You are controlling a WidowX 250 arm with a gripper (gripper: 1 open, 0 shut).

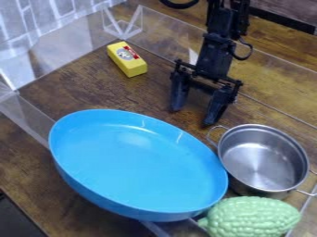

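My black gripper (196, 107) hangs low over the wooden surface in the middle of the view, its fingers spread open with nothing seen between them. It is behind a large blue oval tray (136, 162) and to the upper left of a steel pot (260, 157) with two handles. A yellow box (126, 59) with a red and white label lies at the upper left, apart from the gripper.
A green bumpy object (251, 218) lies at the bottom right, beside the tray and pot. Clear plastic walls edge the wooden surface (93, 97). The wood between the yellow box and the tray is free.
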